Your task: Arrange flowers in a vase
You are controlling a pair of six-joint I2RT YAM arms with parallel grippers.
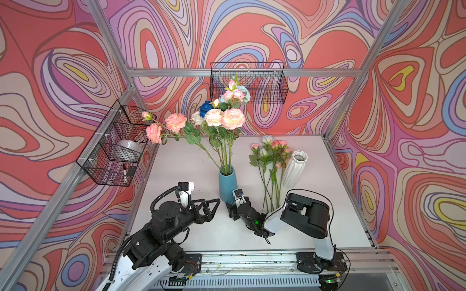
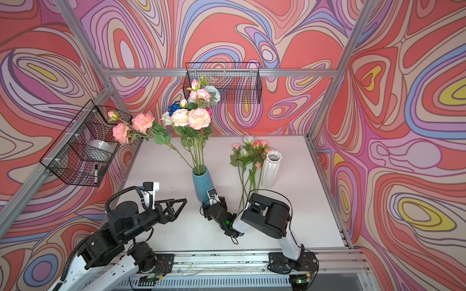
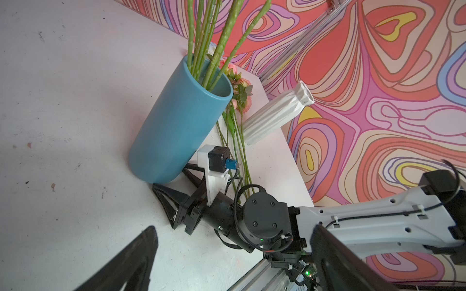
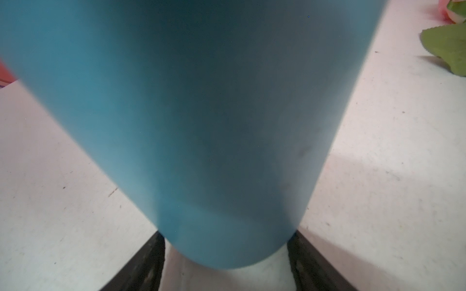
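A blue vase [image 1: 227, 185] full of flowers stands near the middle of the table. Its bouquet has pale pink roses [image 1: 233, 118], a dark blue bloom [image 1: 206, 108] and coral flowers [image 1: 175, 122] leaning far left. My right gripper is shut on the vase's lower end, one finger [image 4: 150, 259] on either side. Whether the base touches the table is unclear. My left gripper [image 1: 215, 210] is open and empty, left of the vase and apart from it. To the right, more flowers [image 2: 250, 155] lie with stems toward the front, beside a white vase [image 2: 270, 168].
Wire baskets hang on the left side [image 1: 114, 145] and at the back [image 1: 249, 84]. The coral blooms reach close to the left basket. Bare table [image 1: 179, 169] lies left of the blue vase. My right forearm spans the front right.
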